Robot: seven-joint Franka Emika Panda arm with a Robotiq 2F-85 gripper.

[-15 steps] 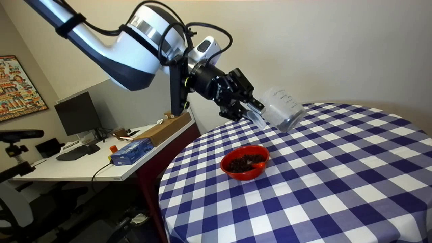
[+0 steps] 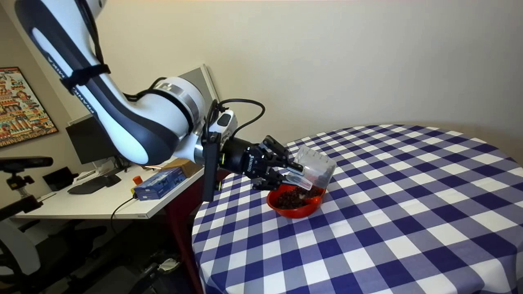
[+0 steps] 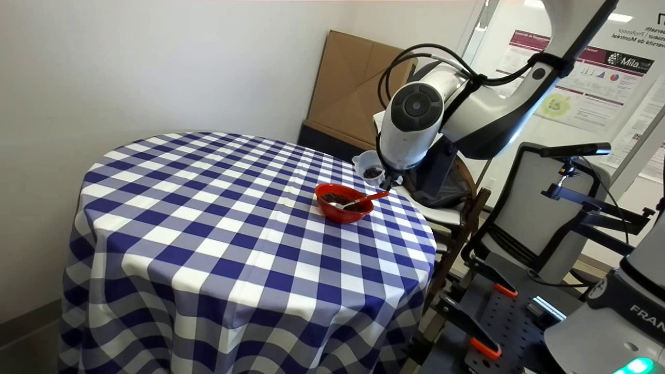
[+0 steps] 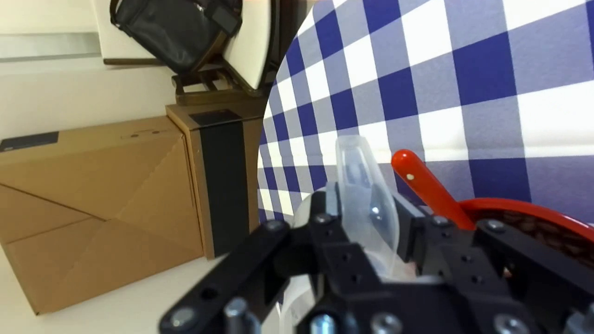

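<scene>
A clear measuring cup (image 2: 316,164) hangs tilted from my gripper (image 2: 295,174), which is shut on its handle (image 4: 364,195). Some dark pieces show inside the cup (image 3: 372,168) in exterior view 2. The red bowl (image 2: 295,212) rests on the table with dark bean-like pieces (image 2: 290,199) in it. A spoon with a red handle (image 3: 372,197) leans on the bowl's rim. In exterior view 1 the cup's lower end overlaps the bowl's far right side; whether they touch I cannot tell. The wrist view has the bowl at lower right, partly hidden by my fingers.
A blue-and-white checkered cloth (image 2: 392,206) covers the round table, clear around the bowl. Beyond its edge are a cardboard box (image 4: 106,195) and a chair holding a black bag (image 4: 172,33). A white desk (image 2: 98,201) stands apart at left.
My gripper and the cup have come down and left in exterior view 1, from above the table to beside the bowl. The bowl has stayed put.
</scene>
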